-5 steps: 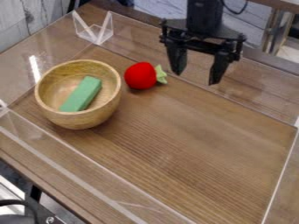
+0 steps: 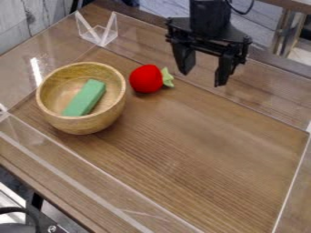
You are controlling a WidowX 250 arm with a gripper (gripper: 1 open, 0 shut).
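My black gripper [image 2: 205,56] hangs at the upper middle of the camera view, over bare wood right of a red round object [image 2: 147,79] with a small green tip. Its two fingers point down and stand apart, with nothing visible between them. A wooden bowl [image 2: 47,91] on the left holds a green block [image 2: 84,98], lying tilted inside it.
A clear, angular object [image 2: 97,27], possibly a small wire or plastic holder, stands at the back left. The front and right of the wooden table [image 2: 201,173] are clear. A dark round item [image 2: 18,221] shows at the lower left corner.
The gripper has shifted very slightly. The red object and the bowl with the green block look the same.
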